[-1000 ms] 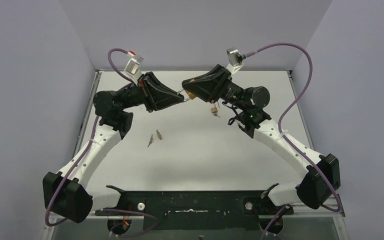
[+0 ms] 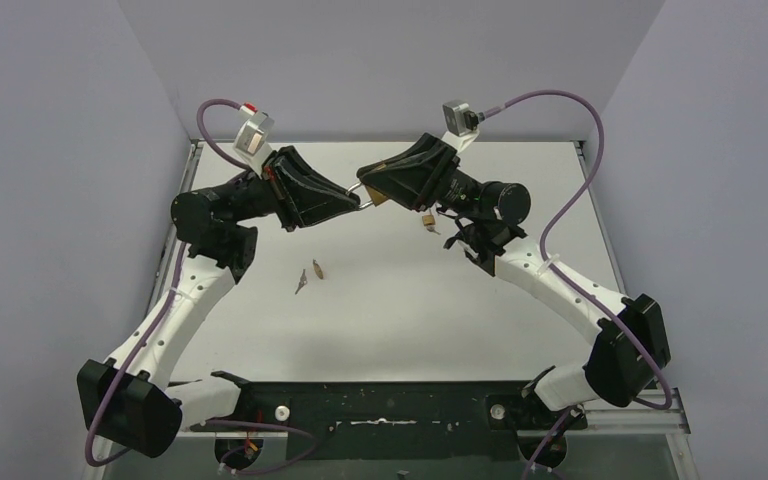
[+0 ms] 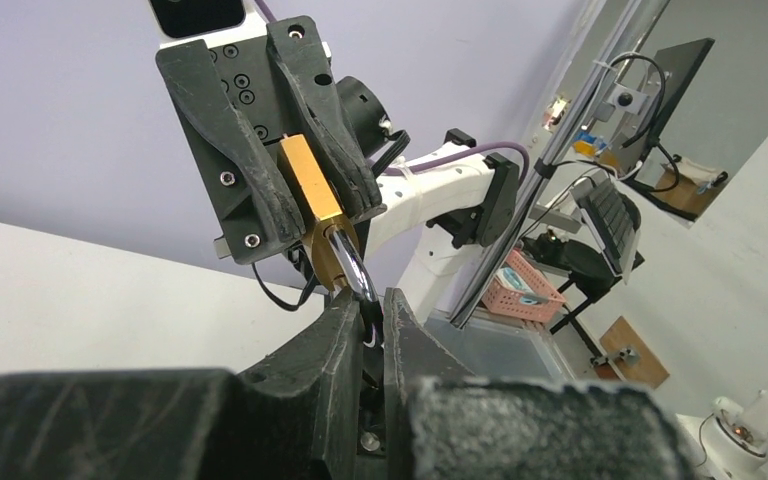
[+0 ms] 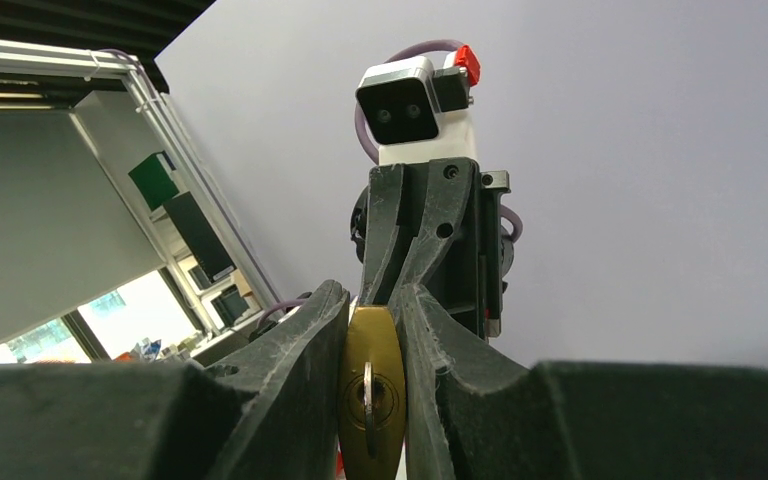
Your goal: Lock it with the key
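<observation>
A brass padlock (image 2: 378, 196) hangs between my two grippers above the table. My left gripper (image 2: 357, 203) is shut on its silver shackle (image 3: 348, 256), which runs between the fingertips in the left wrist view. Around the brass body (image 3: 309, 178), my right gripper is part open and moving, a finger on either side. In the right wrist view, the padlock's end face (image 4: 373, 345) points at the camera. A thin metal piece (image 4: 368, 410), seemingly a key edge-on, stands out of its keyhole. Whether the shackle is fully pressed in I cannot tell.
On the white table (image 2: 380, 310) a second small padlock (image 2: 428, 221) lies under the right arm. A silver key (image 2: 301, 281) and a small brass piece (image 2: 318, 269) lie below the left gripper. The table's front half is clear.
Both grippers have shifted slightly left together with the padlock. The left arm's elbow has swung slightly out to the left. Things on the table have stayed put.
</observation>
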